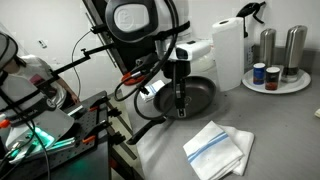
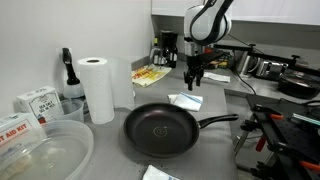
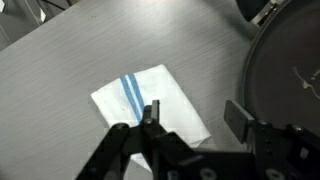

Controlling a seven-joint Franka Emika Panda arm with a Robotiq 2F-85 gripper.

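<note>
A white cloth with blue stripes point(image 1: 213, 151) lies loosely folded on the grey counter. My gripper point(image 1: 181, 112) hangs on the pan's side of it, apart from the cloth. The fingers stand apart in the wrist view, with nothing held between the fingers. There, the cloth point(image 3: 150, 105) spreads out ahead of and below them. A black frying pan point(image 1: 205, 99) rests behind the gripper in exterior view 1, partly hidden by it. In exterior view 2 the cloth point(image 2: 186, 101) lies beyond the pan point(image 2: 160, 131).
A paper towel roll point(image 1: 229, 55) stands behind the pan. At the back right a plate point(image 1: 291, 87) bears small jars and metal shakers. A clear plastic bowl point(image 2: 42, 152) sits beside the pan. Open counter lies right of the cloth in exterior view 1.
</note>
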